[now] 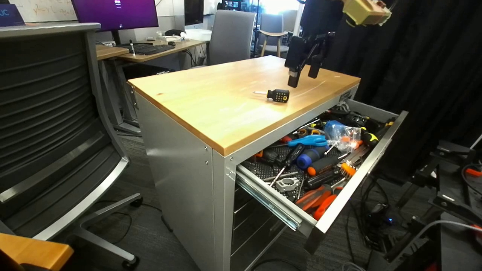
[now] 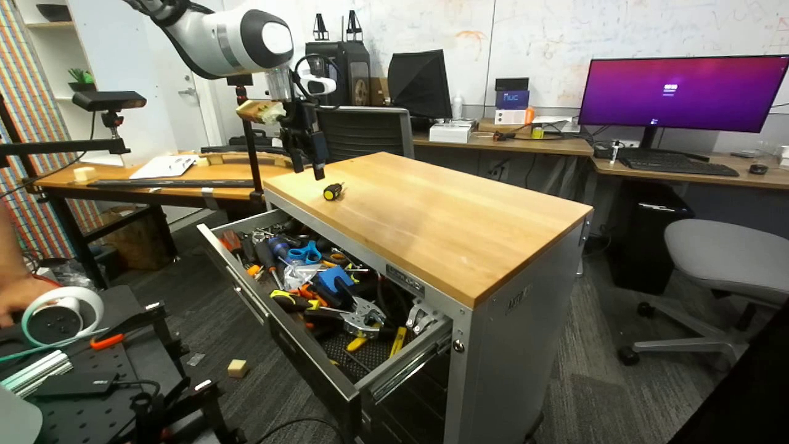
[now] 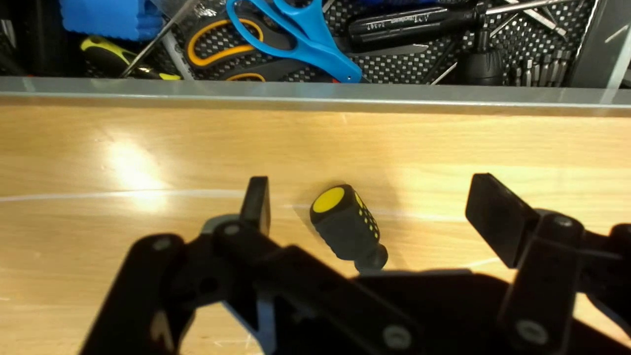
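A stubby black and yellow screwdriver [image 1: 278,95] lies on the wooden cabinet top [image 1: 194,99], its short shank pointing left in exterior view 1. Above the top hangs my gripper [image 1: 304,79], apart from the tool. The wrist view shows my gripper open, its two black fingers wide apart. Between them in that view, but lower down on the wood, appears the screwdriver's handle [image 3: 347,222]; its shank is hidden behind the gripper body. In exterior view 2 the screwdriver [image 2: 333,192] sits just below and right of my gripper [image 2: 309,171].
Below the top, a drawer [image 1: 352,192] is pulled out, crowded with hand tools, including blue scissors [image 1: 308,140] and a clear plastic bag [image 1: 344,135]. A black office chair [image 1: 54,135] stands beside the cabinet. Most of the wooden top is bare.
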